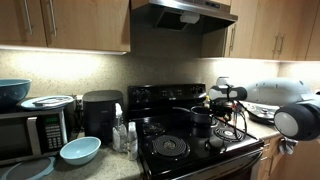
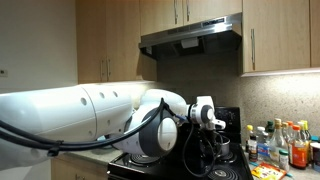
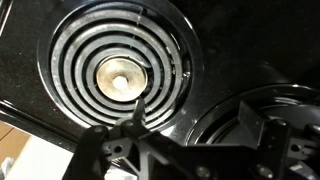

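My gripper is open over the black stove [image 3: 205, 60], its two fingers standing apart with nothing between them. In the wrist view a bare coil burner [image 3: 75, 65] fills the upper left. A second dark round rim [image 3: 215, 122] shows at the lower right, partly hidden by my gripper. From exterior view 1, a dark pot [image 1: 201, 124] with a long handle sits towards the back of the stove. My gripper is to the right of that pot, above the right side of the cooktop. Exterior view 2 also shows the pot [image 2: 221, 148], beyond the arm.
Left of the stove stand spray bottles [image 1: 119, 130], a blue bowl [image 1: 80, 151], a black appliance [image 1: 101, 112] and a microwave [image 1: 30, 138]. Several condiment bottles [image 2: 282, 146] crowd the counter on the other side. A range hood [image 1: 183, 14] hangs overhead. The front left burner [image 1: 170, 146] is bare.
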